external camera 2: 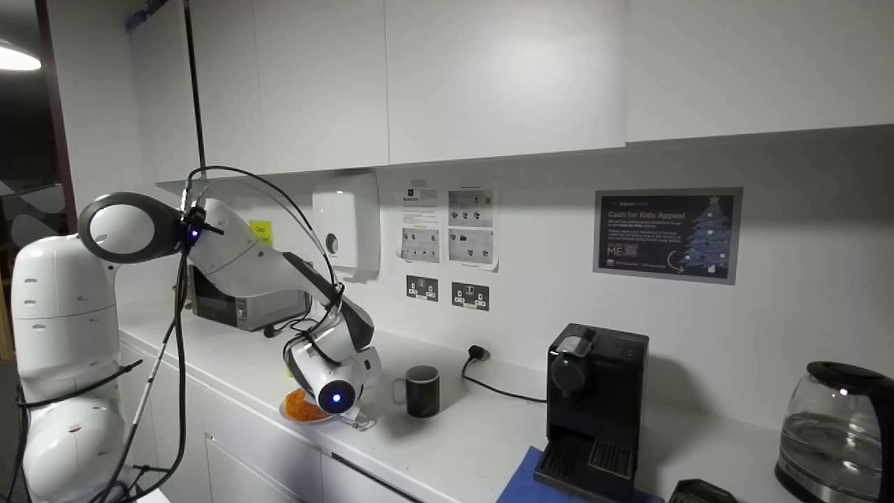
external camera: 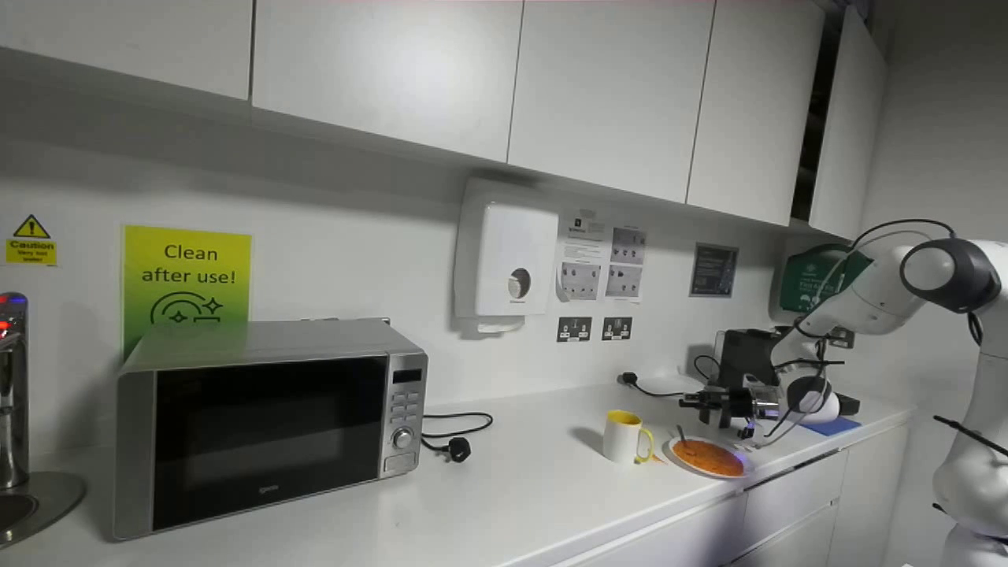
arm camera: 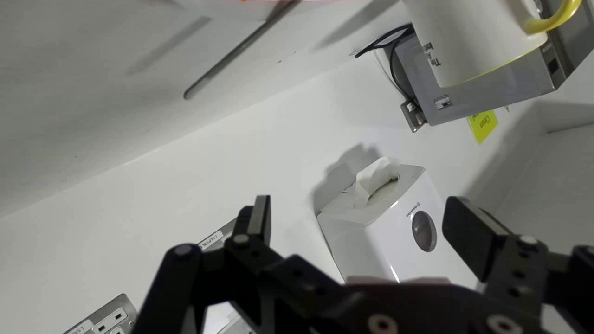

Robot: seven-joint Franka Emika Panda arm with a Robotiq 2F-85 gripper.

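My gripper (external camera: 694, 401) hangs level just above the far side of a white plate, its fingers pointing left along the counter. In the wrist view the black fingers (arm camera: 259, 220) stand wide apart, with nothing between them. A thin metal utensil (external camera: 681, 435) leans in the orange food (external camera: 709, 457) on the plate. Its handle (arm camera: 239, 55) shows in the wrist view, clear of the fingers; its lower end is hidden. Left of the plate, a white mug (external camera: 620, 440) with a yellow inside and handle stands upright.
A dark mug (external camera 2: 422, 391) stands behind the wrist. Further right are a black coffee machine (external camera 2: 595, 411) and a glass kettle (external camera 2: 834, 436). The microwave (external camera: 269, 425) occupies the left counter, with a loose plug (external camera: 459, 449) beside it. Counter space between microwave and white mug is mostly clear.
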